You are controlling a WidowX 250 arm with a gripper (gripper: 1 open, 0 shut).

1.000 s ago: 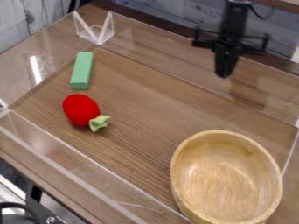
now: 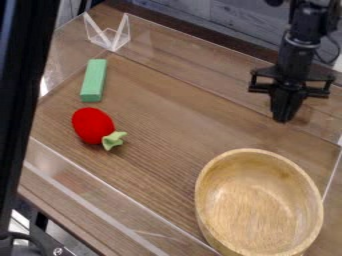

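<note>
The black gripper (image 2: 289,92) hangs low over the right rear of the wooden table, its body tilted and its fingertips near the surface; whether anything is between the fingers is hard to make out. A red vegetable with a pale green top (image 2: 92,125) lies at the left, and a green block (image 2: 94,80) lies behind it. A large wooden bowl (image 2: 258,204) occupies the front right, in front of the gripper and apart from it.
A clear plastic V-shaped object (image 2: 108,31) stands at the back left. The middle of the table (image 2: 181,100) is clear. A dark edge runs along the left side.
The gripper has moved right and toward the camera, down from the back middle of the table to the right rear. The objects on the table look unmoved.
</note>
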